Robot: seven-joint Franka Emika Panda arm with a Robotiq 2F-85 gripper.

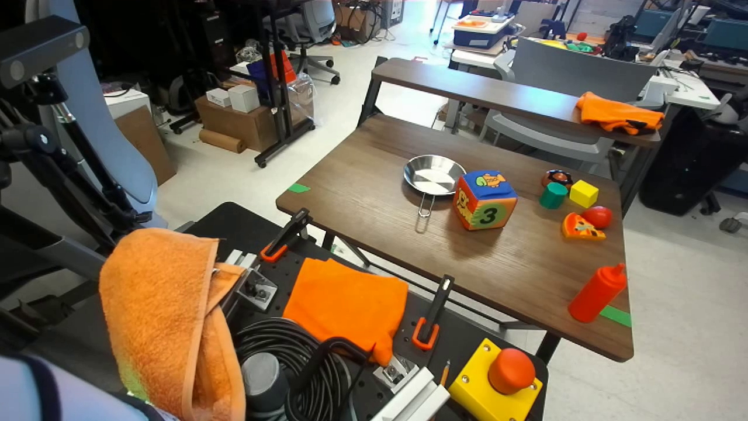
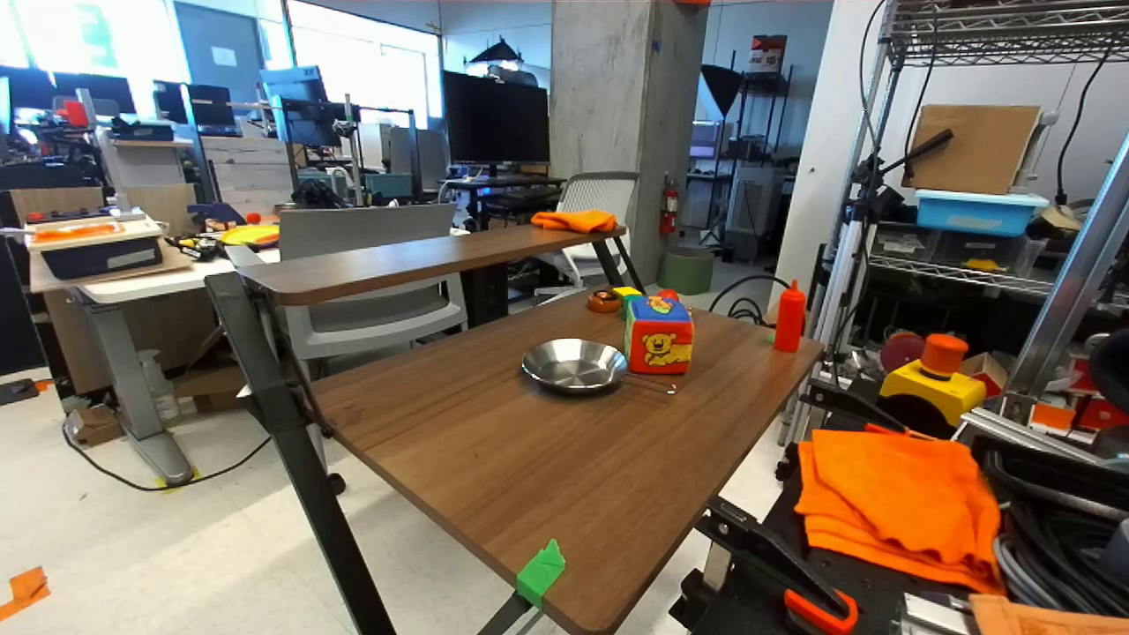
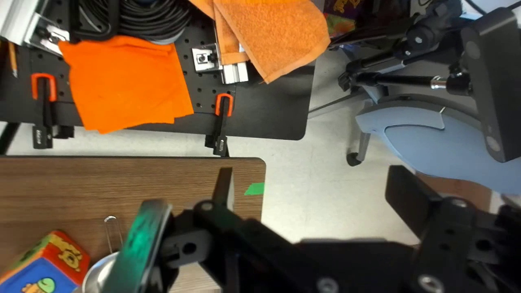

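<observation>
In the wrist view my gripper stands open, a wide gap between its dark fingers and the table's corner and floor behind it. Neither exterior view shows it. On the brown table a steel pan (image 1: 433,175) lies with its wire handle toward the near edge. Right beside it sits a soft picture cube (image 1: 487,200) with a blue top. Farther right are a green cylinder (image 1: 553,196), a yellow block (image 1: 583,193), a toy pizza slice (image 1: 583,227), a red ball-like item (image 1: 597,217) and a dark-and-orange round item (image 1: 557,178). A red squeeze bottle (image 1: 597,293) stands near the right corner.
A raised shelf (image 1: 484,91) runs along the table's far side, with an orange cloth (image 1: 619,113) at its end. The near black bench carries clamps, orange cloths (image 1: 347,305), cables and a red-and-yellow button box (image 1: 495,386). The table's left end is clear.
</observation>
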